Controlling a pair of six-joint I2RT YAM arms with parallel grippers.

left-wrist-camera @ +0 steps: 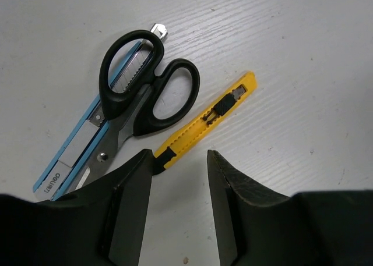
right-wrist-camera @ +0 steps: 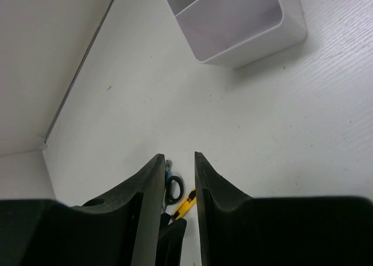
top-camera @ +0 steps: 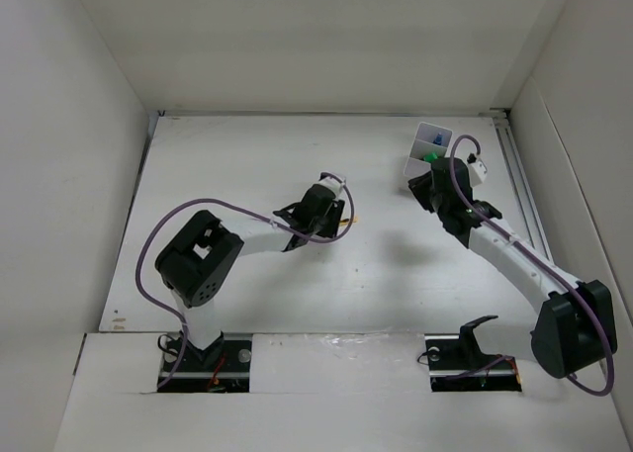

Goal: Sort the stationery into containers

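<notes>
My left gripper hangs part open over a yellow utility knife [left-wrist-camera: 192, 132], with nothing visible gripped. Beside the knife, black-handled scissors [left-wrist-camera: 148, 114] lie across a blue-and-silver cutter [left-wrist-camera: 61, 173]. My right gripper is also part open, near a white compartmented container [right-wrist-camera: 242, 53] at the back right, with nothing seen between its fingertips. In the top view, green and blue items sit inside that container, and the left gripper hides most of the knife.
The white table [top-camera: 227, 145] is clear at the back left and in the front centre. Walls enclose it at the back and sides.
</notes>
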